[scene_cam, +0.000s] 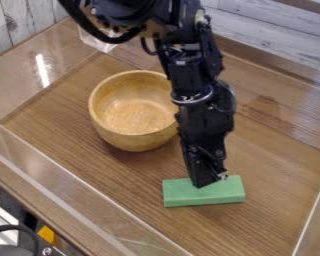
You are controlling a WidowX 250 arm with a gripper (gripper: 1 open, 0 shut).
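Observation:
A green rectangular block (190, 195) lies flat on the wooden table near the front. The black gripper (207, 176) comes down from above with its tips at the block's upper edge, right of the block's middle. It looks shut; whether the tips touch the block, and whether anything is between them, is unclear.
A wooden bowl (123, 110) sits behind and left of the block, close beside the arm. The table (83, 150) is bare at the left and right. Its raised clear edge runs along the front left, and white planked walls stand at the back.

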